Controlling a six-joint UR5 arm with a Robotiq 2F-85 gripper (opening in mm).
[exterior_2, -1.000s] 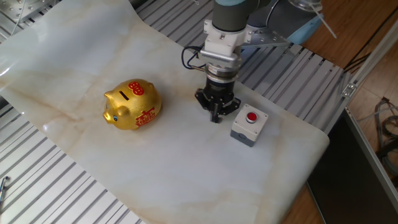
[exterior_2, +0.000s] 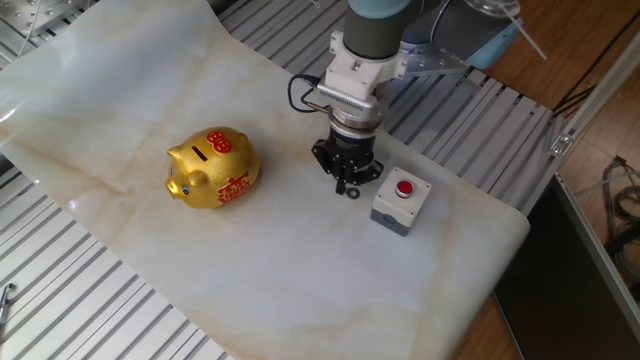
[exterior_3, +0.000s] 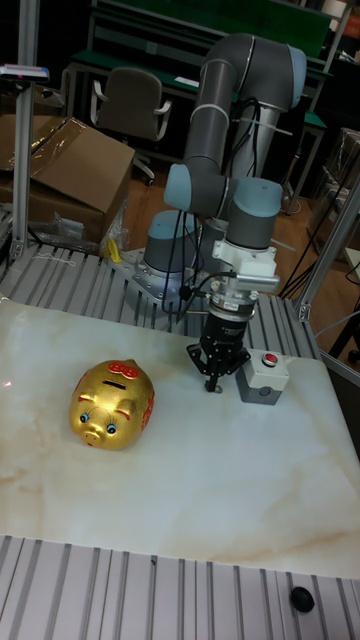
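A gold piggy bank (exterior_2: 215, 168) with red markings and a dark slot on top sits on the left part of the marbled sheet, its snout to the left in exterior view 2. Well to its right, my black gripper (exterior_2: 343, 187) points down, low over the sheet, with its fingertips drawn together. A small dark ring-shaped piece (exterior_2: 353, 194) shows right beside the fingertips, seemingly on the sheet; whether it touches them is hard to tell. In exterior view 3 the same gripper (exterior_3: 213, 386) is close to the box with the red button, and nothing clear shows between its fingers.
Just right of the gripper stands a grey-white box (exterior_2: 401, 201) with a red button (exterior_2: 404, 188). The marbled sheet (exterior_2: 300, 290) is clear at the front. A round black object (exterior_3: 302, 599) lies on the slatted table near the front in exterior view 3.
My gripper has shifted slightly left. The small dark ring beside its fingertips, not visible a second ago, now shows. The piggy bank and button box have not moved.
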